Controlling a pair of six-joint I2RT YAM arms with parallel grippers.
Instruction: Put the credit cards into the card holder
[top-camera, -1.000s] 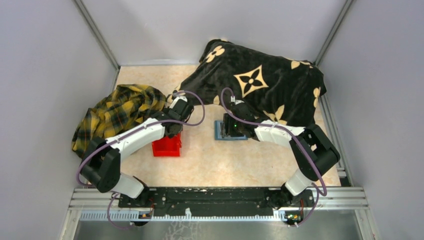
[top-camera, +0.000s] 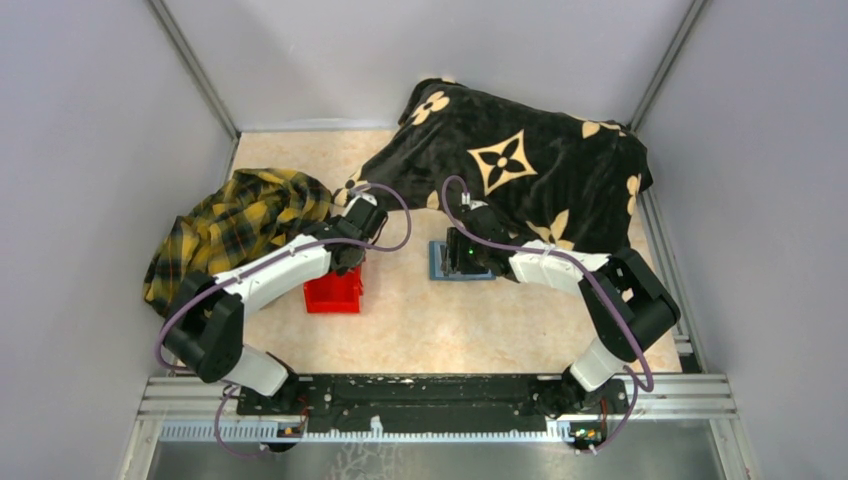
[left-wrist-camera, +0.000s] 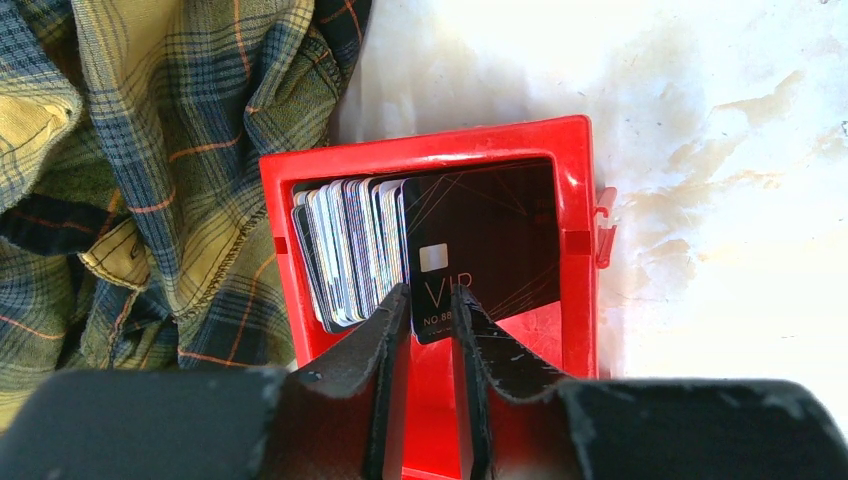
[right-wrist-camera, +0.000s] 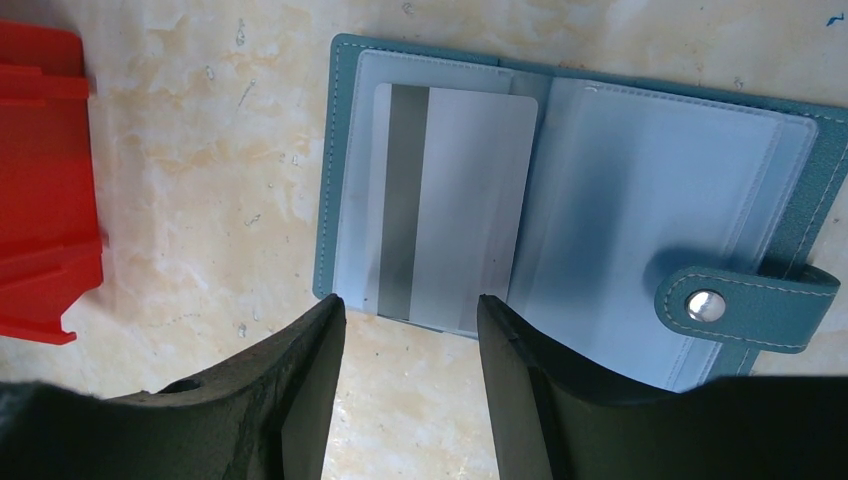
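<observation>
The red box (left-wrist-camera: 578, 150) holds a row of upright cards (left-wrist-camera: 350, 250) and a leaning black VIP card (left-wrist-camera: 490, 230). My left gripper is over it, part open, fingertips at the black card's lower left with a narrow gap between them. In the right wrist view, the blue card holder (right-wrist-camera: 670, 160) lies open, a white card with a grey stripe (right-wrist-camera: 465, 200) on its left half. My right gripper stands open at that half's near edge, with nothing visibly gripped.
A plaid cloth (top-camera: 215, 230) lies left of the red box and a black patterned blanket (top-camera: 540, 180) behind the holder. The tabletop (top-camera: 405, 320) between box and holder, and in front of them, is clear. Walls enclose the back and sides.
The left arm has shifted very slightly at the box. The right arm and the holder look unchanged.
</observation>
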